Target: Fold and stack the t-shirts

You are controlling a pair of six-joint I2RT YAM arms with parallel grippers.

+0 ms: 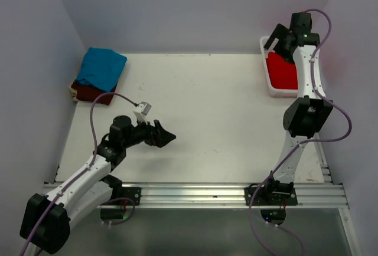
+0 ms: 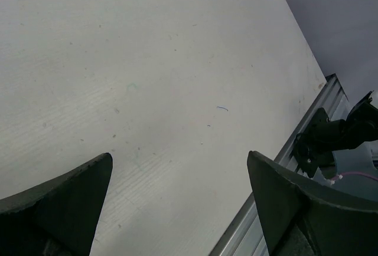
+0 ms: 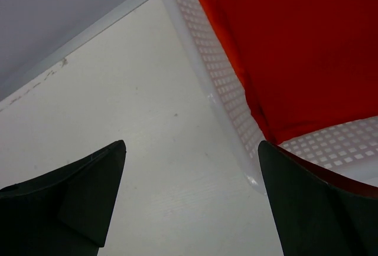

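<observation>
A folded blue t-shirt (image 1: 99, 67) lies on a maroon one (image 1: 91, 94) at the back left of the table. At the back right, a white plastic basket (image 1: 265, 79) holds red cloth (image 1: 281, 73), seen close in the right wrist view (image 3: 301, 49). My right gripper (image 1: 276, 40) is over the basket's left rim, open and empty, its fingers wide apart in its wrist view. My left gripper (image 1: 159, 132) hangs open over the bare table at the front left, in front of the stack, with nothing between its fingers.
The middle of the white table (image 1: 201, 114) is clear. Grey walls (image 1: 177, 14) enclose the back and sides. A metal rail (image 1: 189, 195) runs along the front edge.
</observation>
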